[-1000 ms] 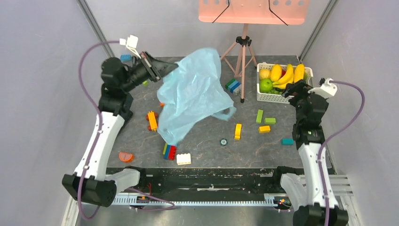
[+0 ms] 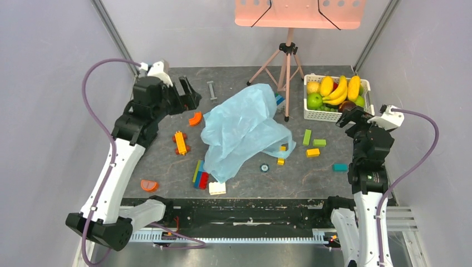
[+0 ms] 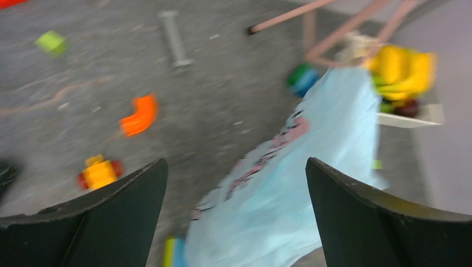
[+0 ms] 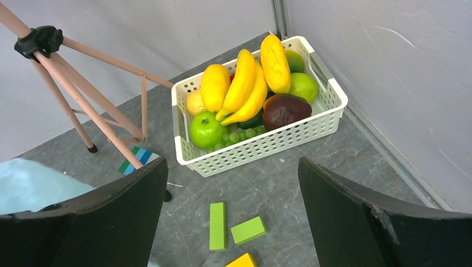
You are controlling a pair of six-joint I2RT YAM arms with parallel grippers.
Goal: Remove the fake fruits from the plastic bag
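Note:
A pale blue plastic bag (image 2: 242, 130) is falling in mid-air above the middle of the floor, looking puffed up. My left gripper (image 2: 189, 94) is above and left of it, open with nothing held; its wrist view is blurred. My right gripper (image 2: 348, 117) stands open at the front right of a white basket (image 2: 323, 114), which holds the fake fruits: bananas (image 4: 242, 83), mangoes, a green apple (image 4: 206, 129), grapes (image 4: 239, 137) and others.
Toy blocks (image 2: 319, 142) lie scattered round the bag, with a small dark wheel (image 2: 264, 167) in front. A pink tripod stand (image 2: 288, 83) rises behind, left of the basket. Walls enclose both sides.
A second ago the bag hung raised from my left gripper; now it is dropping toward the floor, released, and the gripper is apart from it. The right arm shifted slightly toward the front.

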